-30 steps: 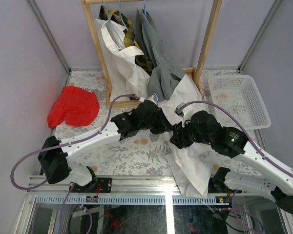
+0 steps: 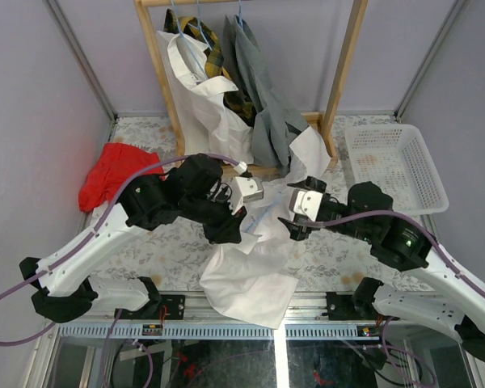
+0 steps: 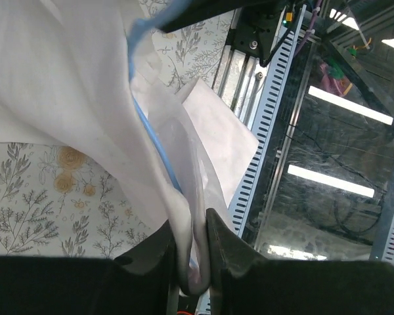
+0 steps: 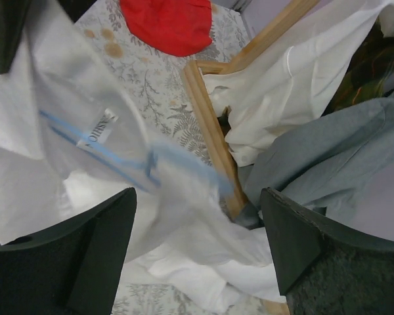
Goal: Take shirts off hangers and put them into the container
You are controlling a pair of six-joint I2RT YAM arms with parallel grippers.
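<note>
A white shirt hangs between my two arms, its lower end spread over the table's front edge. My left gripper is shut on a fold of this shirt. The blue hanger runs along inside the cloth in the left wrist view. In the right wrist view the hanger, with a printed label, lies against the white cloth, and its near part is blurred. My right gripper is open, its fingers wide apart, with white cloth and the blue hanger end in front of and between them. Whether the fingers touch either cannot be told.
A wooden rack at the back carries a white, a plaid and a grey garment on blue hangers. Red cloth lies at the left. An empty white basket stands at the right.
My left gripper has moved left and toward the front, drawing the shirt left with it. My right gripper has parted from the left one and now stands open, close to the hanger.
</note>
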